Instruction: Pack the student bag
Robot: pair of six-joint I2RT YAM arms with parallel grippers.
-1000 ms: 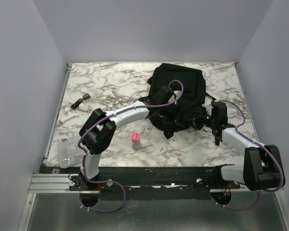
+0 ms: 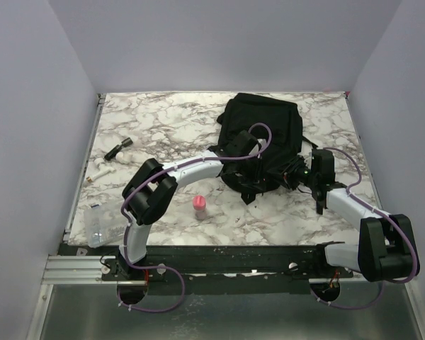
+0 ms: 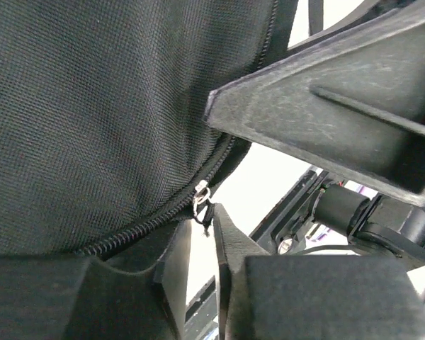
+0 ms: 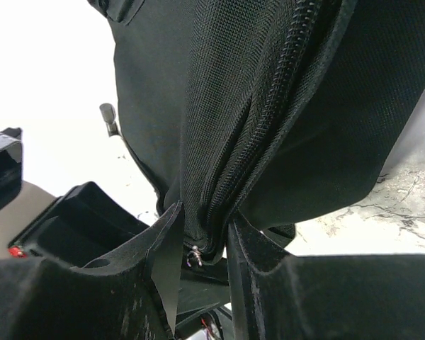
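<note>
A black bag [image 2: 262, 113] lies at the back right of the table, both grippers on its front part. In the left wrist view my left gripper has its fingers close around a metal zipper pull [image 3: 202, 190] on the bag's zipper; whether it grips it is unclear. In the right wrist view my right gripper has the bag's folded zipper edge [image 4: 234, 170] and a small metal pull between its fingertips; how firmly it holds is not clear.
A pink-topped bottle [image 2: 199, 207] stands on the marble table left of the bag's front. Small items [image 2: 117, 149] and a clear pouch [image 2: 103, 224] lie on the left side. The table's back left is clear.
The left arm has shifted very slightly in the top view; the bag and right arm look almost unchanged.
</note>
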